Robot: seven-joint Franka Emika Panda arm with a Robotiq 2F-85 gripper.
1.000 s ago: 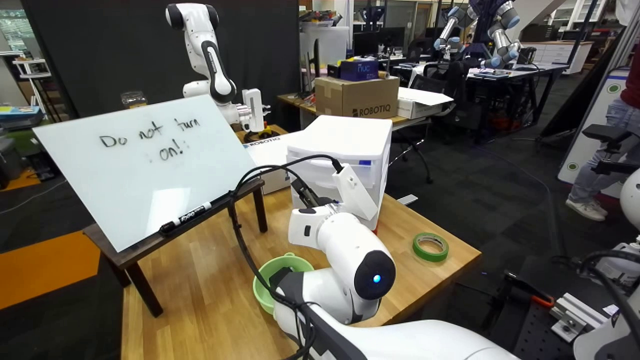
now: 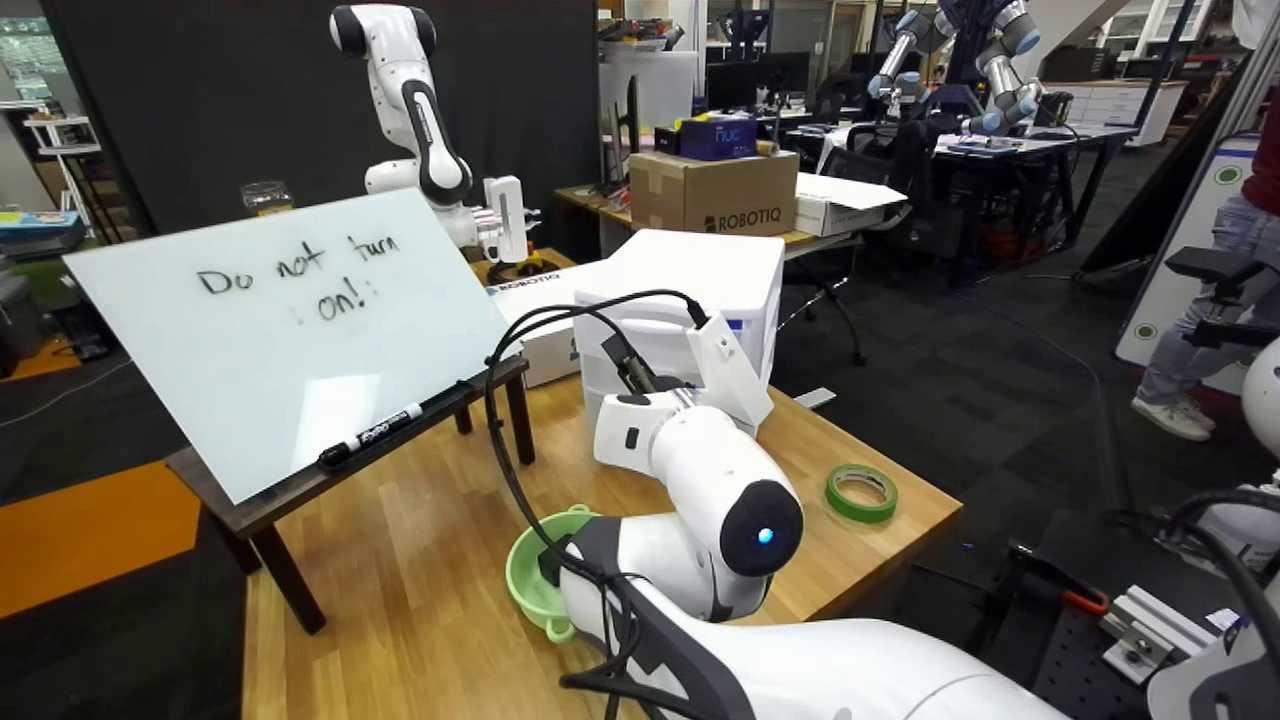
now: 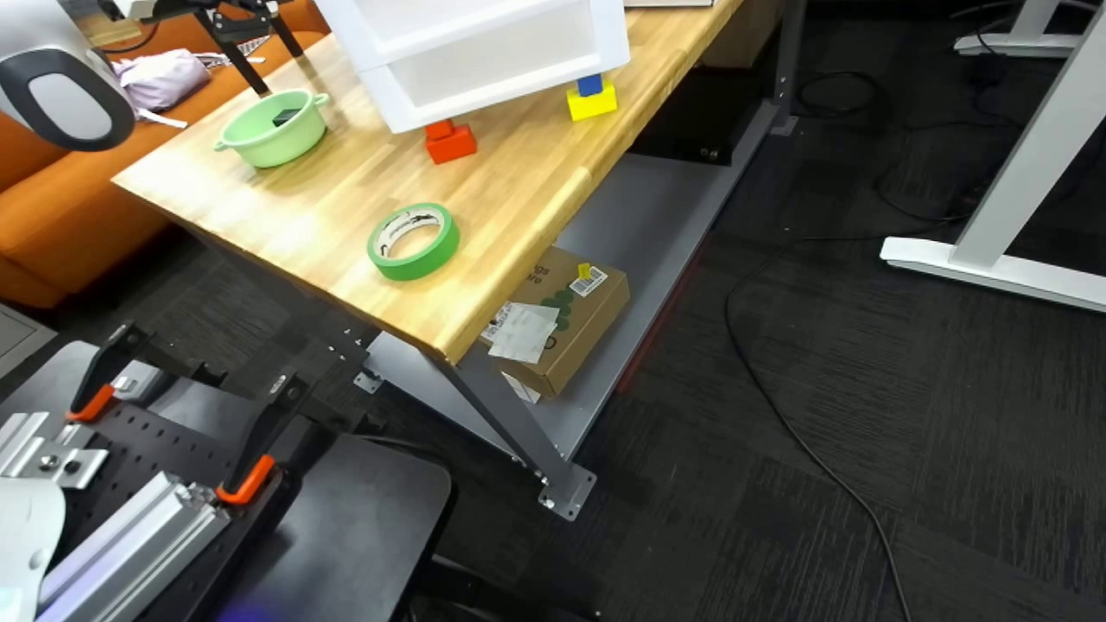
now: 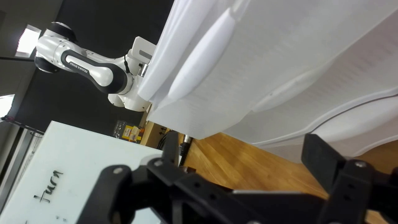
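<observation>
My gripper is open, its two dark fingers wide apart and nothing gripped between them in the wrist view. Right in front of it stands a white drawer unit (image 4: 268, 71) with rounded handles, filling the upper right of that view. In exterior view 1 my arm hides much of the front of the drawer unit (image 2: 684, 258), and the fingertips cannot be made out there. From the other side, exterior view 2 shows the drawer unit (image 3: 498, 78) at the top.
A green bowl (image 3: 271, 126) with something dark inside and a roll of green tape (image 3: 412, 242) sit on the wooden table. Red blocks (image 3: 451, 145) and a yellow block (image 3: 592, 100) are by the drawer unit. A whiteboard (image 2: 300, 336) with a marker (image 2: 372, 434) stands left.
The arm and gripper have shifted a little to the right, with the wrist higher and nearer the drawer unit. The whiteboard, tape and bowl have stayed put.
</observation>
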